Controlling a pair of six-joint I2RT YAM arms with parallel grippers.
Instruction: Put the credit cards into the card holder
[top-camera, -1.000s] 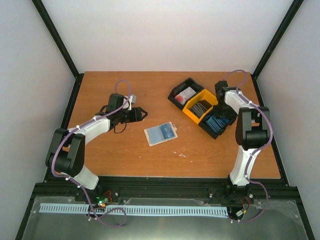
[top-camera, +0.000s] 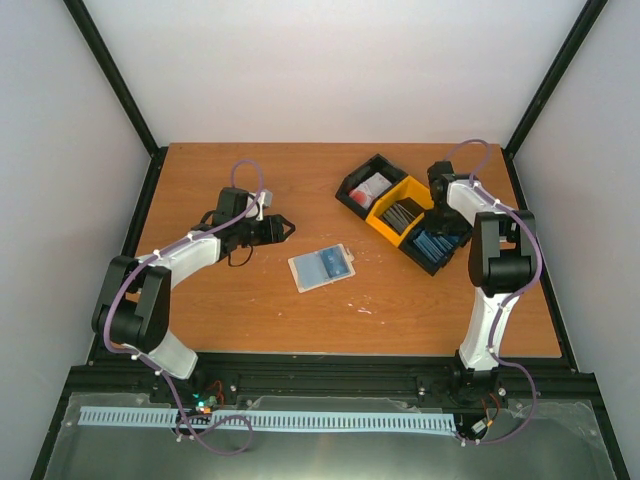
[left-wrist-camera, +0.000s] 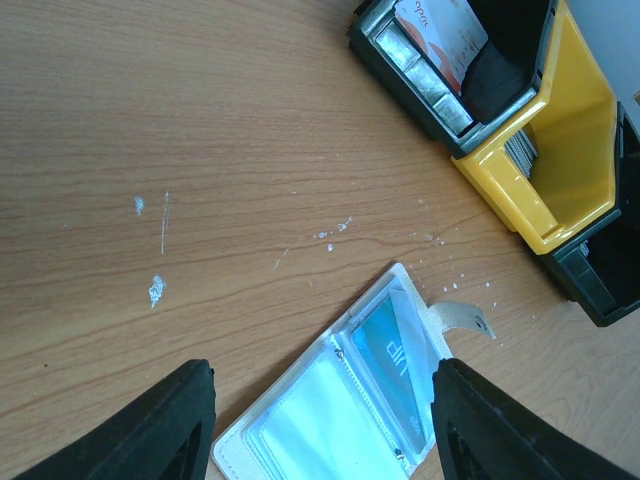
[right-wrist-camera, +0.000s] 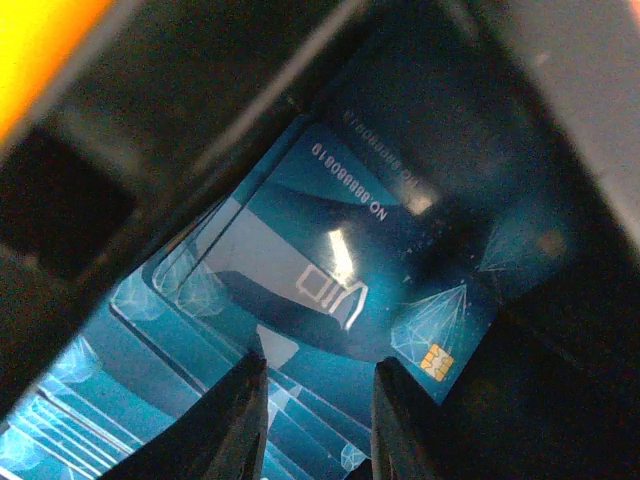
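In the right compartment of the bin row stands a stack of blue credit cards (right-wrist-camera: 330, 270), leaning on each other. My right gripper reaches down into that compartment, its fingertips partly apart at the stack. Blue card edges show between the fingers, but whether one is gripped cannot be made out. The pale card holder (top-camera: 321, 267) lies flat on the table, a blue card (left-wrist-camera: 400, 350) showing behind its clear window. My left gripper is open, with nothing between its fingers, short of the holder on its left side in the top view.
A black bin (top-camera: 370, 187) with white and red cards and a yellow bin (top-camera: 386, 233) with dark cards adjoin the blue cards' black bin (top-camera: 418, 261). Bin walls crowd the right gripper. The table (top-camera: 240, 310) is clear around the holder.
The right gripper has shifted very slightly within the bin area. The left arm and the card holder look unchanged.
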